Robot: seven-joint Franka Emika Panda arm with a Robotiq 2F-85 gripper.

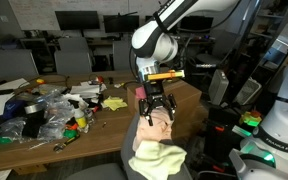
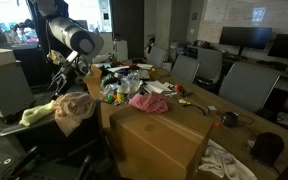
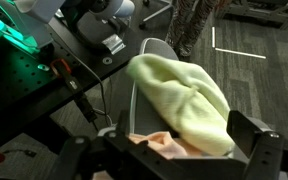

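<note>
Below my gripper, a pale yellow cloth lies loosely over a grey chair. A pink cloth hangs just above it in exterior view 1, close under the fingers. From the wrist, the yellow cloth stretches beyond the fingertips, and part of the pink cloth shows between the dark fingers. These stand wide apart; the gripper is open and holds neither cloth. Exterior view 2 has the yellow cloth beside the pink one.
A wooden table beside the chair carries bags, bottles and other clutter. A large cardboard box stands near the cloths, with another pink cloth behind it. Dark equipment fills the left of the wrist view.
</note>
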